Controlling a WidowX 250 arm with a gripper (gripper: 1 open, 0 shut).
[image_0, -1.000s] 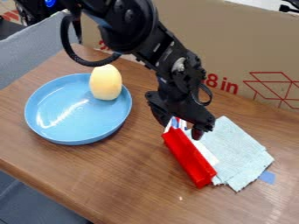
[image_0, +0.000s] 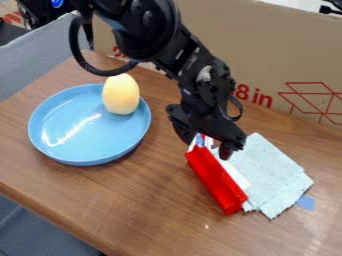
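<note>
My black gripper (image_0: 209, 142) is lowered over the back end of a red-and-white object (image_0: 218, 182), which lies slanted on the wooden table against a pale folded cloth (image_0: 275, 179). The fingers look open, around or just above that end; whether they touch it I cannot tell. A yellow egg-shaped object (image_0: 120, 94) rests on the back part of a blue plate (image_0: 80, 138) to the left.
A cardboard box (image_0: 281, 60) stands along the back. A grey surface (image_0: 34, 60) borders the table at the left. Bare table (image_0: 134, 200) is clear at the front.
</note>
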